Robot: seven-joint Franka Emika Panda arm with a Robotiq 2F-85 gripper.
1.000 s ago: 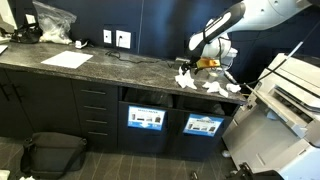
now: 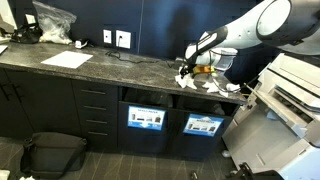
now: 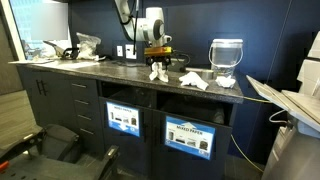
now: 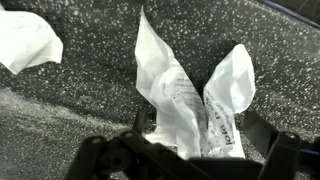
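Observation:
A crumpled white paper (image 4: pixel 185 105) with faint print stands in two peaks on the dark speckled counter in the wrist view. My gripper is open, its dark fingers (image 4: pixel 92 158) spread to either side of the paper's lower part. Exterior view 2 has the gripper (image 3: pixel 158 53) just above the same crumpled paper (image 3: pixel 158 72). From the other side, the paper (image 2: pixel 184 78) appears near the counter's front edge, below the gripper (image 2: pixel 197 71). Whether the fingers touch it cannot be made out.
More crumpled paper (image 3: pixel 194 80) lies to the right on the counter, with another piece (image 4: pixel 27 41) at the wrist view's upper left. A white container (image 3: pixel 225 55) stands behind. Below are openings with blue-and-white signs (image 2: pixel 145 118). The counter's left stretch holds a flat sheet (image 2: pixel 67 59).
The arm has come lower and slightly left in exterior view 1, bringing the gripper closer to the crumpled paper. The papers on the counter look unmoved.

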